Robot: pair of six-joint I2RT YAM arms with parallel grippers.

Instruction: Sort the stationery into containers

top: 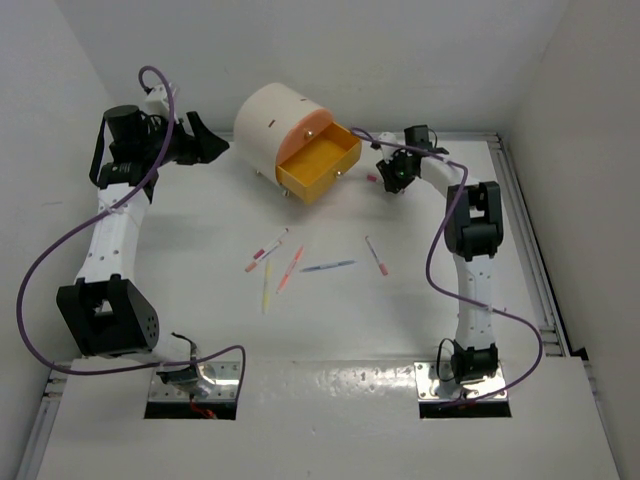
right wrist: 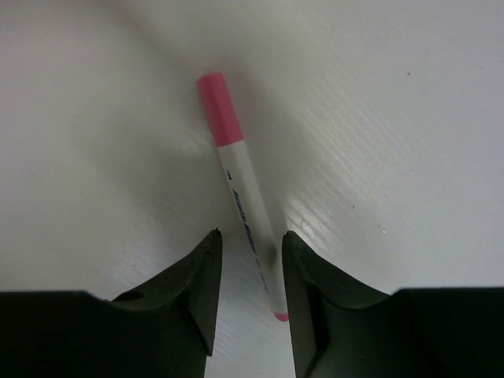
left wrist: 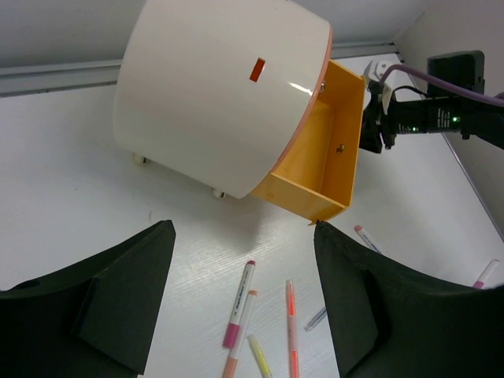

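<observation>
A pink-capped white marker [right wrist: 246, 201] lies on the table beside the orange drawer [top: 318, 160] of the rounded pale container [top: 270, 130]. My right gripper [top: 394, 178] is low over it; in the right wrist view its fingertips [right wrist: 209, 248] are part open either side of the marker's lower half, with no clear grip. My left gripper [top: 202, 142] hangs open and empty at the upper left. More pens lie mid-table: white markers [top: 262, 255] [top: 376, 256], a yellow one [top: 266, 288], a red one [top: 290, 268] and a blue one [top: 328, 265].
The table [top: 200, 250] is clear left of the pens; to their right lies another pink-capped marker, by the right arm. Walls bound the table at back and sides. Purple cables loop over both arms.
</observation>
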